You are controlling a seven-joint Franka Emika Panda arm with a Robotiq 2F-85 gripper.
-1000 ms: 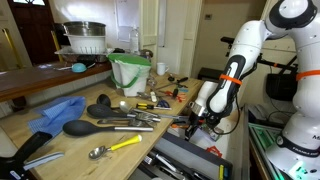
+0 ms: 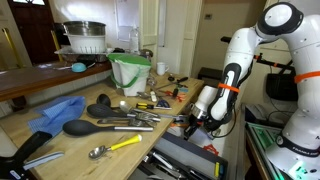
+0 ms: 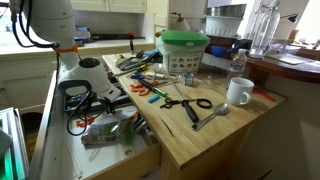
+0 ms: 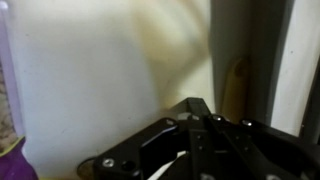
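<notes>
Low over the open drawer, my gripper is shut, with nothing showing between its fingers. The wrist view has a pale, blurred surface beneath it and a narrow brown strip close to the fingertips on the right. In exterior view 2 the white arm reaches into the drawer, near a grey and red item and something green. The fingertips are hard to make out in both exterior views.
The wooden counter beside the drawer carries scissors, a spoon, a white mug and several other utensils. A green-rimmed white bin stands behind them. A blue cloth lies at the left.
In exterior view 1 the arm's upper part has shifted left, toward the counter. The gripper end stays low at the drawer. The utensils on the counter have not moved.
</notes>
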